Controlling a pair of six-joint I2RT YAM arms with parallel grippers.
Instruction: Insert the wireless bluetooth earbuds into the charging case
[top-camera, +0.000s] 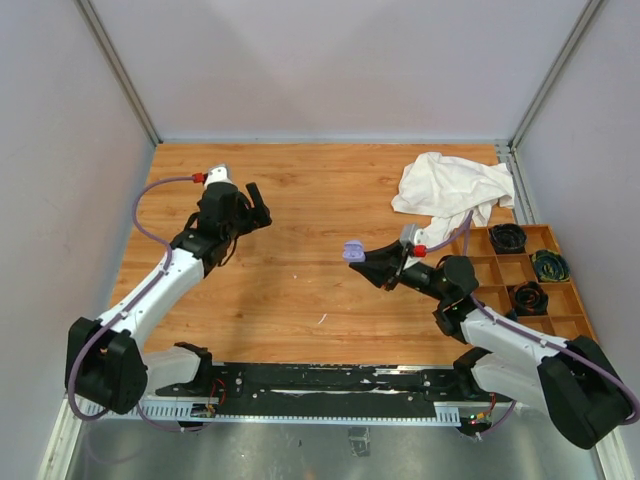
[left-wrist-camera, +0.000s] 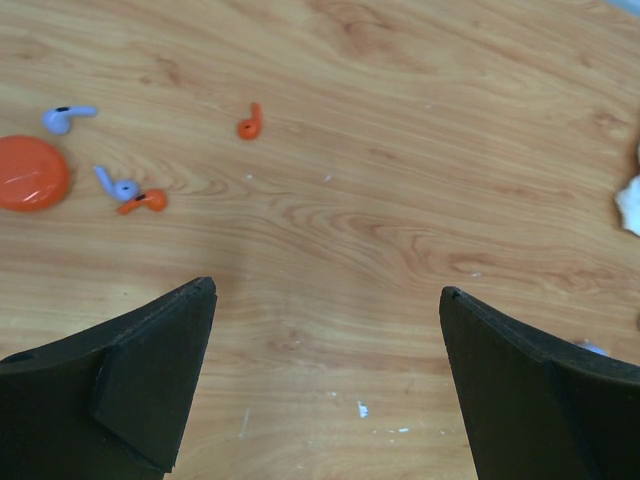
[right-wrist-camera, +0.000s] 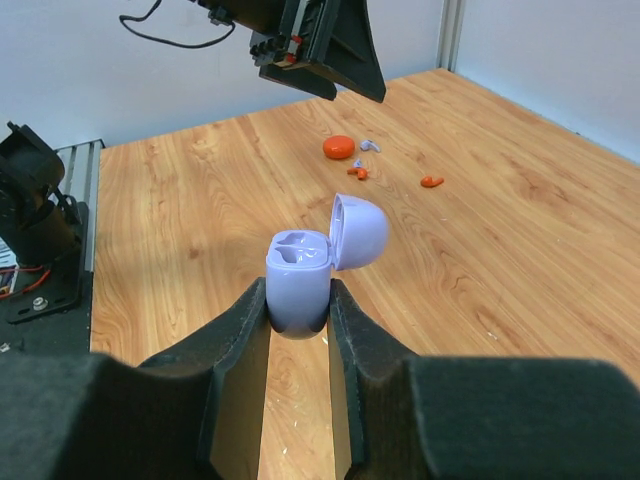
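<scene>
My right gripper is shut on a lavender charging case (right-wrist-camera: 298, 285), held above the table with its lid swung back; its two slots look empty. In the top view the same case (top-camera: 353, 251) is right of centre. My left gripper stands open over the left part of the table, nothing between its fingers. Past its fingertips lie two lavender earbuds, one higher (left-wrist-camera: 58, 118) and one lower (left-wrist-camera: 125, 189), the lower beside an orange earbud (left-wrist-camera: 145, 201). Another orange earbud (left-wrist-camera: 250, 127) lies apart. The left arm hides these in the top view.
A closed orange case (left-wrist-camera: 30, 172) lies near the lavender earbuds. A white cloth (top-camera: 455, 188) lies at the back right. Along the right edge is a wooden compartment box (top-camera: 485, 270) with coiled cables. Mid-table is clear.
</scene>
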